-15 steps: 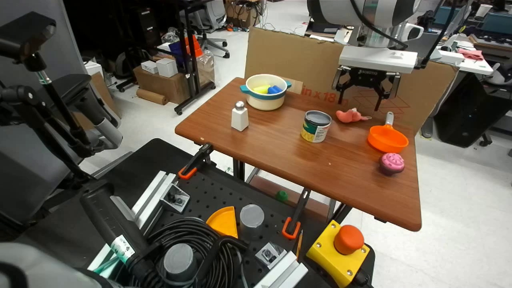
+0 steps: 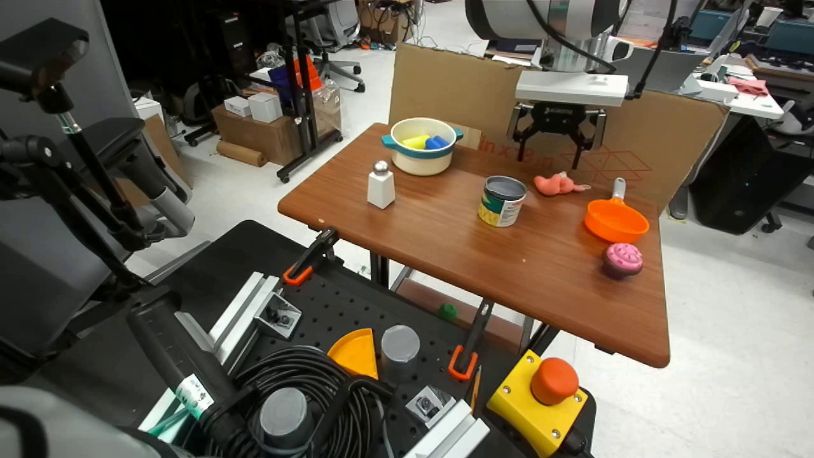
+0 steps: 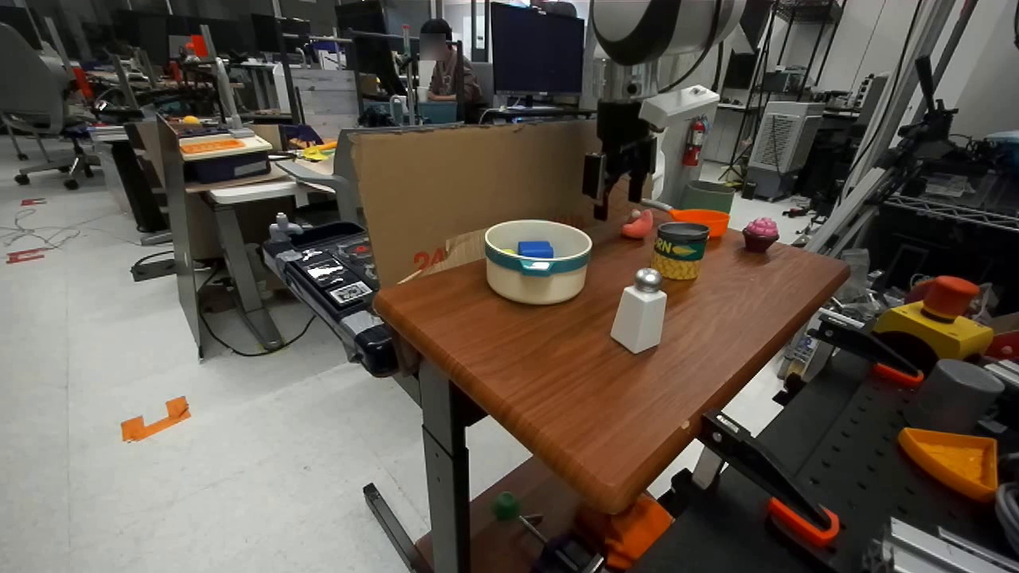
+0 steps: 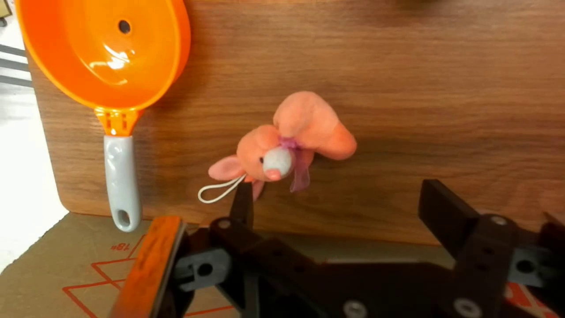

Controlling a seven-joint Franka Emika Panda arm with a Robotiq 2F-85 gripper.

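My gripper (image 2: pixel 549 163) hangs in the air above the back of the table, its fingers wide open and empty. In the wrist view its two black fingertips (image 4: pixel 243 201) stand apart near the bottom. A coral plush toy (image 4: pixel 312 124) with a purple ribbon, a white muzzle and a white loop lies on its side on the wood, just beyond the fingers. An orange pan (image 4: pixel 119 63) with a light grey handle rests beside the toy. In exterior view 1 the toy (image 2: pixel 555 184) lies between the can (image 2: pixel 503 201) and the pan.
A cream pot (image 2: pixel 424 161) holding yellow and blue pieces stands at the back left. A white shaker (image 2: pixel 381 187) and a pink-topped cupcake (image 2: pixel 622 260) stand on the table (image 2: pixel 458 236). Cardboard (image 2: pixel 458 84) borders the back edge. The table's front middle is clear.
My gripper has moved left in exterior view 1 and stays open. The toy and the other objects on the table have not moved.
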